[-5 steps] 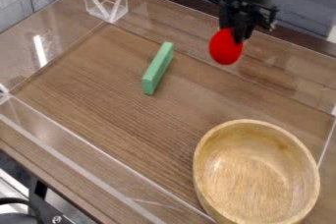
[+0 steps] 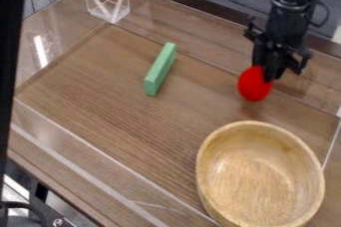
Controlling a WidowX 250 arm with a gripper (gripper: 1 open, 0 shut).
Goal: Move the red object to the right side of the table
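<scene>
The red object point(image 2: 253, 85), rounded and smooth, is at the right part of the table, between the green block and the table's right edge. My black gripper point(image 2: 269, 69) comes down from the upper right and is shut on the top of it. The fingers partly cover the red object's upper side. Whether its underside touches the wood cannot be told from this angle.
A large pale bowl point(image 2: 214, 158) fills the front right corner. Left of the red object lies a green block point(image 2: 160, 69). A clear V-shaped plastic piece point(image 2: 108, 6) stands at the back left. Apart from the green block and the clear plastic piece, the table's middle and left point(image 2: 94, 92) are bare.
The arm has carried the red object to the right and nearer the front, from the back middle of the table. The green block and the bowl have stayed put.
</scene>
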